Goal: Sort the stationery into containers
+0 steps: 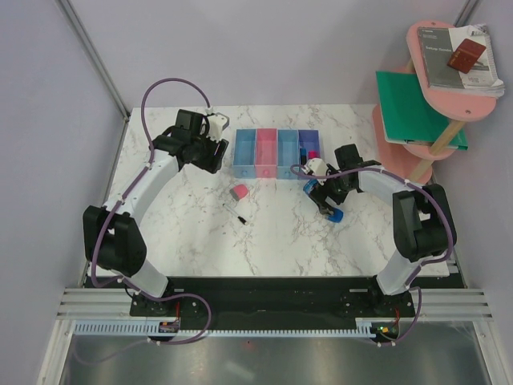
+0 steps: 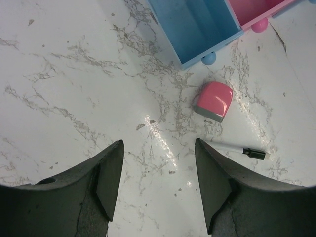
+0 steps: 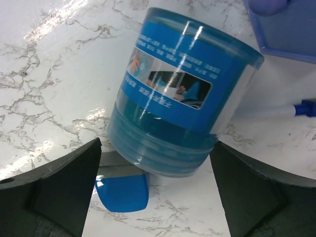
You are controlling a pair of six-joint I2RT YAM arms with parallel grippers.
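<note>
My right gripper stands open low over a blue-labelled clear cylinder (image 3: 169, 89), its fingers beside the cylinder's base. A blue block with a grey edge (image 3: 122, 191) lies just beside it, and a white pen with a blue cap (image 3: 305, 107) lies behind. My left gripper is open, nothing between its fingers, over bare tabletop. In the left wrist view a pink-and-grey block (image 2: 215, 98) and a white marker with a black cap (image 2: 232, 148) lie below the row of bins.
Four bins, blue (image 1: 244, 151), pink (image 1: 266, 151), blue (image 1: 288, 151) and purple (image 1: 309, 171), stand at the back centre; the purple holds items. A pink shelf with folders (image 1: 417, 108) stands at the right. The front centre of the table (image 1: 264, 249) is clear.
</note>
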